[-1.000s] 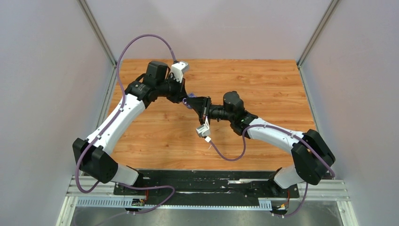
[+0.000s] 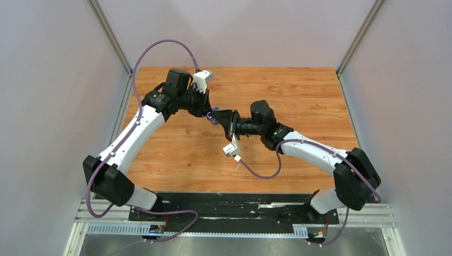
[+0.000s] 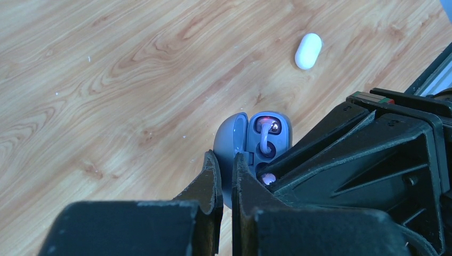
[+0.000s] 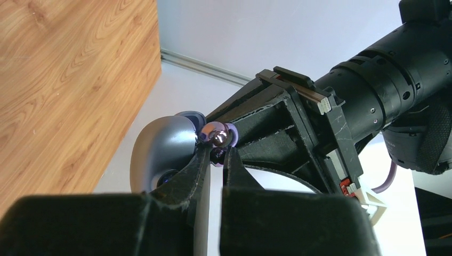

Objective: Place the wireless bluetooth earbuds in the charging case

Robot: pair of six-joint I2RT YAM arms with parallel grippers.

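Observation:
The blue-purple charging case [image 3: 232,140] has its lid raised, and my left gripper is shut on it. One purple earbud [image 3: 265,133] lies in the case's upper slot. At the lower slot another earbud [image 3: 268,178] shows partly, beside the tip of my right gripper. In the right wrist view, that gripper is shut on this earbud, which has a shiny, rounded end [image 4: 218,136]. Whether it is fully seated in the slot cannot be told. In the top view both grippers meet at the case [image 2: 215,118], above the table.
A small white capsule-shaped object [image 3: 308,51] lies on the wooden table [image 2: 176,160], away from the case. Purple cables [image 2: 269,176] loop off both arms. Much of the tabletop is bare.
Both grippers stay together at the case. The right arm has shifted very slightly, with its elbow and cable a few pixels different; the left arm is nearly still.

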